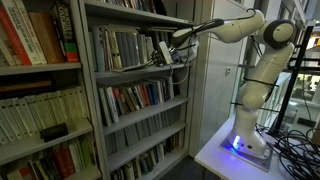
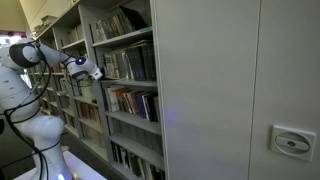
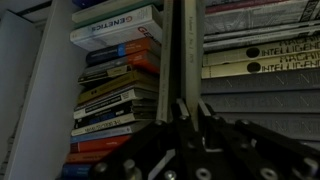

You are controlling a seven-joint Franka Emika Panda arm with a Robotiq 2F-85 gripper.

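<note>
In the wrist view a thin, pale-spined book stands upright in front of my gripper. Its lower end runs down between the dark fingers, which are shut on it. From the side, the gripper is at the upper middle shelf, by the right end of the row of books, with a pale book edge showing there. The second exterior view has the gripper small at the front of the bookcase; the book cannot be made out clearly in it.
In the wrist view, which is turned on its side, a row of standing books is left of the gripper, and more standing books are to its right. Shelf boards run above and below the arm. A white table stands by the robot's base.
</note>
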